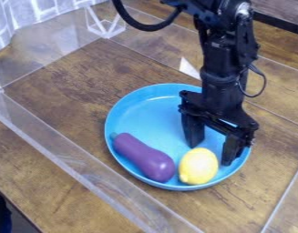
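Observation:
A blue round tray [135,113] holds a purple eggplant [142,155] on its left side and a yellow egg-shaped object [199,166] at its lower front. The black gripper [216,136] hangs low over the right half of the tray, open, with its fingers just behind the yellow object. Whether the fingertips touch the tray is hard to tell.
The brown wooden tabletop is clear to the left and right of the tray. A clear plastic edge runs diagonally along the lower left. A small white piece stands behind the tray beside the arm, and a white object sits at the top left.

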